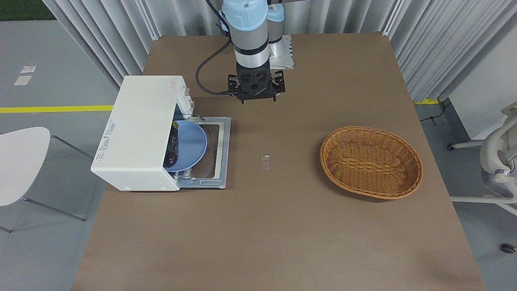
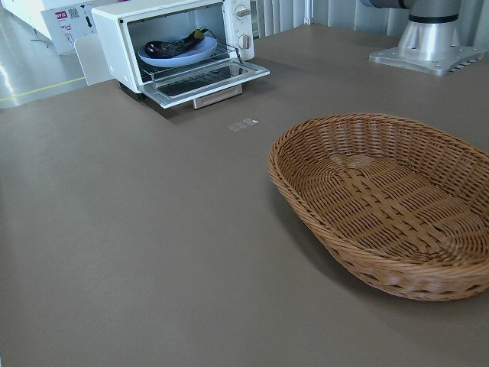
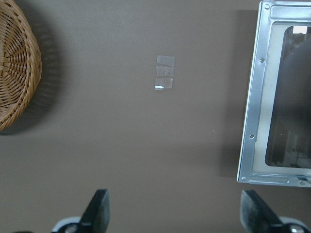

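A white toaster oven point(image 1: 133, 126) stands on the left of the table with its glass door point(image 1: 219, 152) folded down. Inside, a blue plate point(image 1: 190, 143) holds a dark eggplant point(image 2: 164, 50), partly under the oven's top in the front view. A wicker basket point(image 1: 370, 162) sits empty on the right. My gripper is high over the table behind the oven door; in the wrist view its fingers stand wide apart with nothing between them.
Small clear tape pieces point(image 1: 265, 162) lie between oven and basket. The front half of the table point(image 1: 281, 242) is bare, as is the area behind the basket.
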